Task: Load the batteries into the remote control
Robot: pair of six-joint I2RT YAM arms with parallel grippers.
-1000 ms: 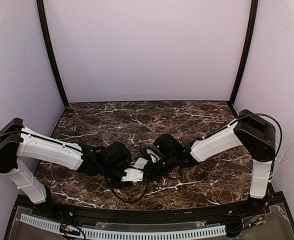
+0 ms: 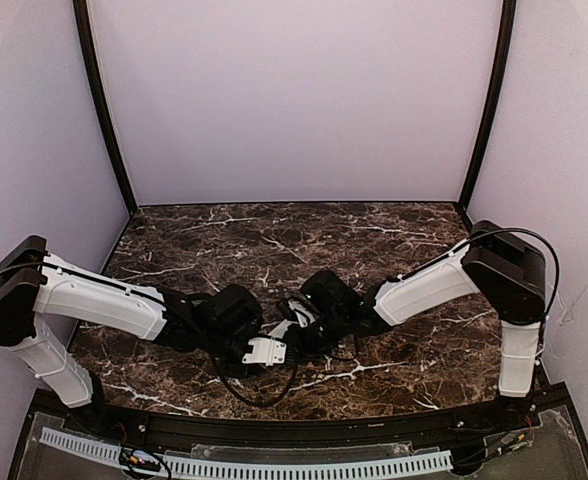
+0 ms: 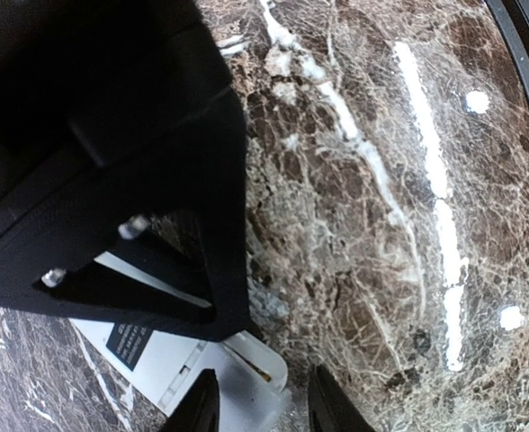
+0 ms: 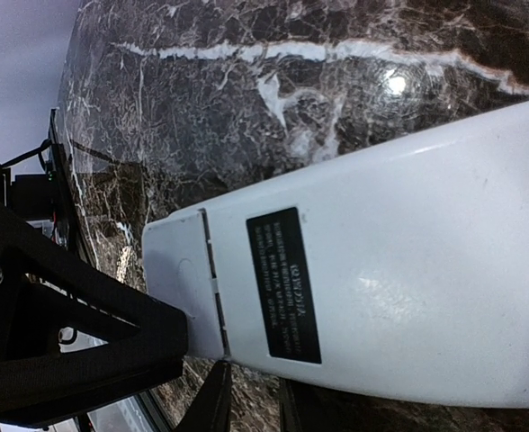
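Observation:
The white remote control lies back up, with a dark label and an end cover. In the top view both grippers meet over it at the front middle, hiding most of it. In the left wrist view my left gripper has its fingertips at the remote's end; a slot with a metallic strip shows there. In the right wrist view my right gripper is at the remote's edge beside the cover. Both are shut with something between, though what exactly sits between the fingertips is hard to see. No loose batteries are clearly visible.
The marble table is clear behind the arms. Pale walls stand at the back and both sides. Black cables loop from the grippers near the front edge.
In the top view the right arm has shifted very slightly left and down toward the left gripper. The left arm stays practically still.

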